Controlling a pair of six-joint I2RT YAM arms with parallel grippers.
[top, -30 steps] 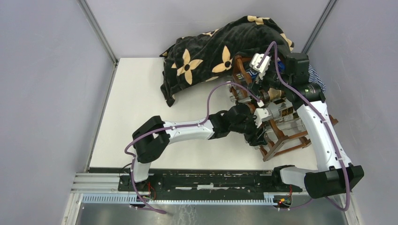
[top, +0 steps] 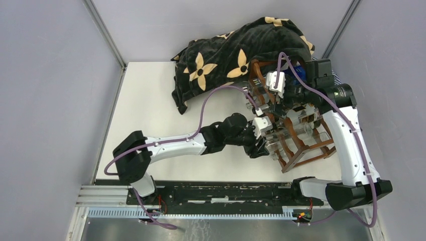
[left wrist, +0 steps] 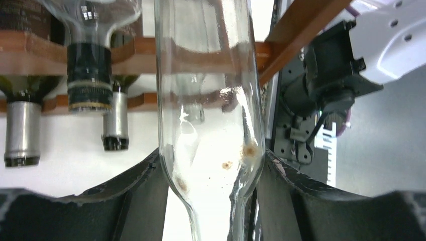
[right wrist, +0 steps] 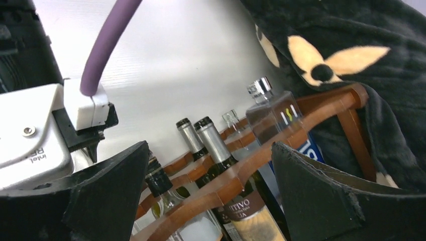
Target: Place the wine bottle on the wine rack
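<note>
The clear glass bottle [left wrist: 208, 100] runs lengthwise between the fingers of my left gripper, which is shut on it near the shoulder. In the top view this clear bottle [top: 300, 132] lies across the lower part of the wooden wine rack [top: 302, 148], and my left gripper [top: 260, 144] is at the rack's left side. Whether the bottle rests fully on the rails cannot be told. Over the rack's upper part, my right gripper stands open. Below its fingertips are the rack's rail [right wrist: 226, 193] and a dark wine bottle [right wrist: 246, 203], neither gripped.
Other bottles fill the rack, including a square clear bottle [right wrist: 274, 113] and a black-capped one [left wrist: 89, 75]. A dark flowered blanket [top: 216, 65] touches the rack's far end. The white table [top: 145, 105] is free on the left.
My left gripper has shifted left, away from the rack, and the clear bottle seems to have come left too. The right gripper has moved slightly downward in the top view, still over the rack.
</note>
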